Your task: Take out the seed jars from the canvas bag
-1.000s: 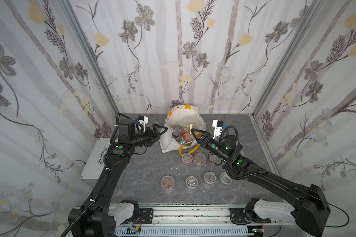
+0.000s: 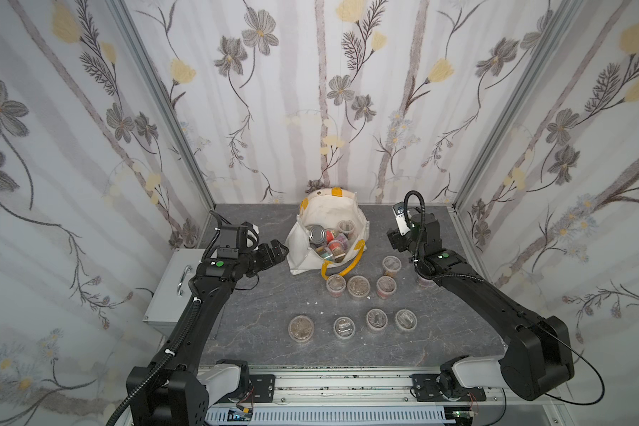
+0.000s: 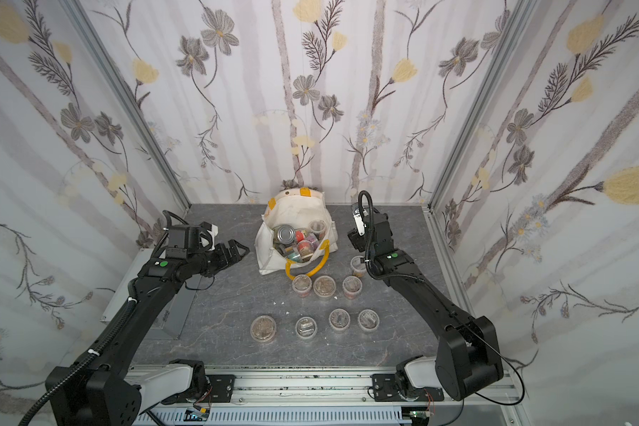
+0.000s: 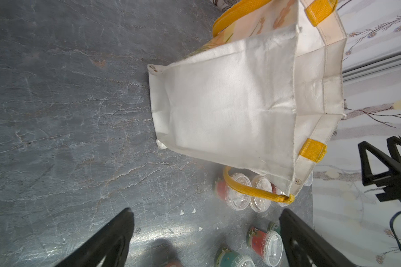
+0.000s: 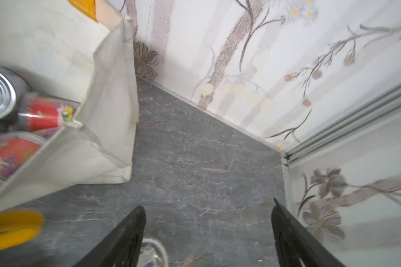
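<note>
The white canvas bag [image 2: 298,248] with yellow handles lies on the table, holding cans and jars, among them a silver can [image 2: 316,234] and a red jar [image 5: 46,113]. My left gripper [image 2: 277,254] is open and empty at the bag's left, facing its outer side. My right gripper stands right of the bag, part open, with nothing between its fingers in the right wrist view.
Several clear-lidded jars [image 2: 358,286] stand in front of the bag and in a front row. A grey box [image 2: 164,284] sits at the left edge. The back right table is clear.
My right gripper has swung right and back, away from over the bag's mouth. My left gripper has shifted slightly down and left, staying beside the bag.
</note>
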